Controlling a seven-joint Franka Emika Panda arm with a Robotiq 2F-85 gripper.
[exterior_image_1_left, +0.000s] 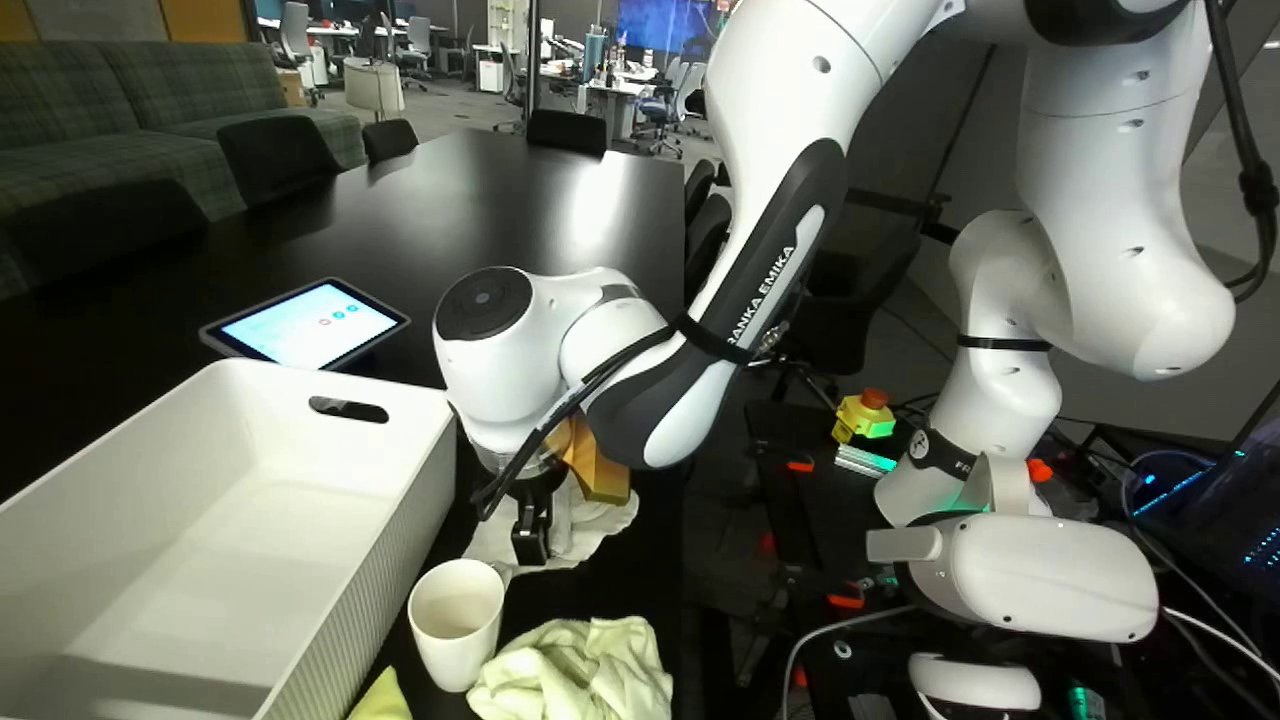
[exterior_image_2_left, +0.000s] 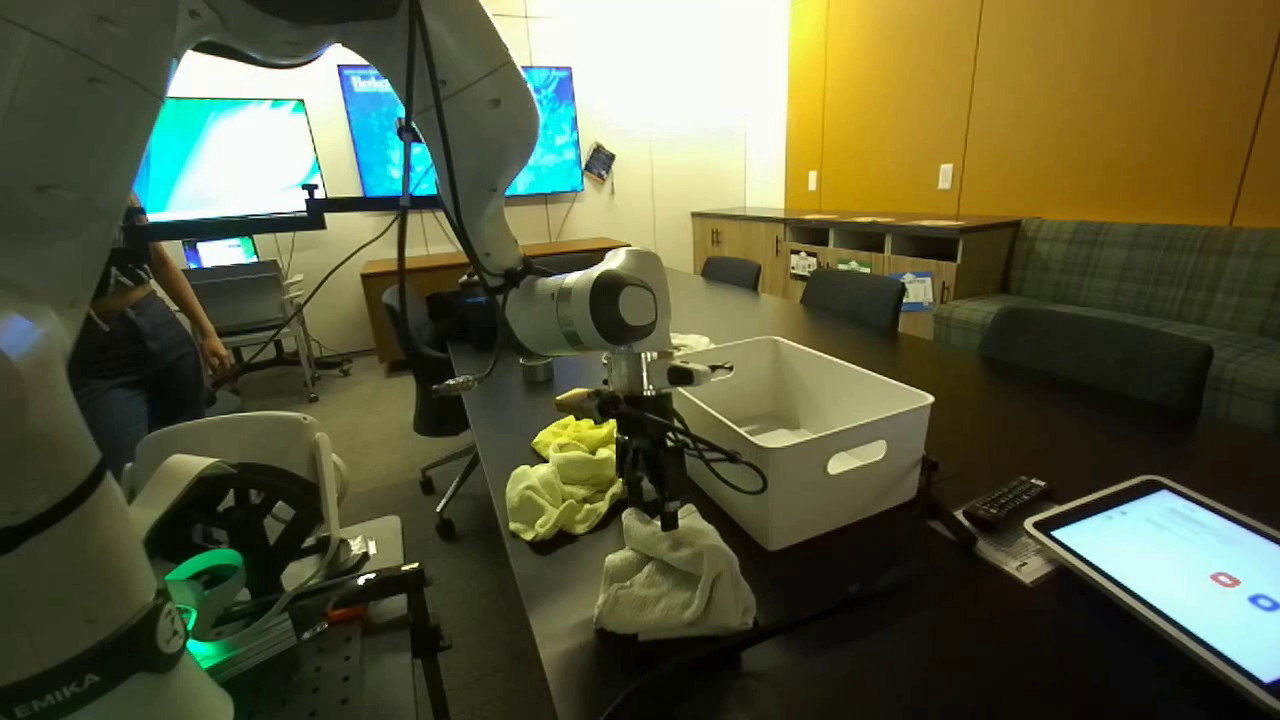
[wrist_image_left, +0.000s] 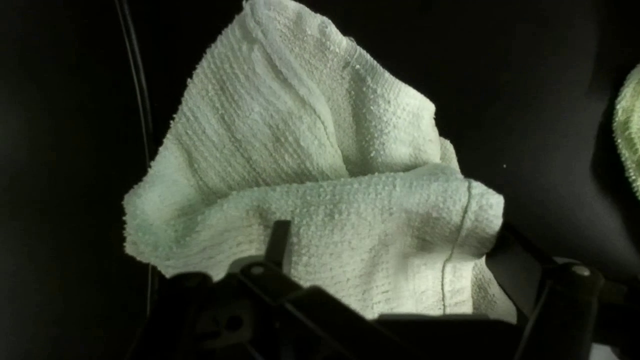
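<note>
A whitish terry cloth (wrist_image_left: 312, 120) lies crumpled and partly folded on the black table, nearly filling the middle of the wrist view. My gripper is open above it, one finger (wrist_image_left: 278, 243) in front of the lower fold and the other near the cloth's right edge. From exterior view 2, the gripper (exterior_image_2_left: 651, 518) points down at the raised top of the cloth (exterior_image_2_left: 684, 588); whether its tips touch the fabric, I cannot tell. In exterior view 1 the arm partly covers the cloth (exterior_image_1_left: 588, 528) behind the gripper (exterior_image_1_left: 531, 550).
Beside the cloth stand a large white bin (exterior_image_1_left: 372, 576) and a white mug (exterior_image_1_left: 456, 624). A pale green cloth (exterior_image_1_left: 582, 678) and a yellow one (exterior_image_2_left: 573, 434) lie close by. A tablet (exterior_image_1_left: 306, 324) rests beyond the bin. The table's edge is near the cloth.
</note>
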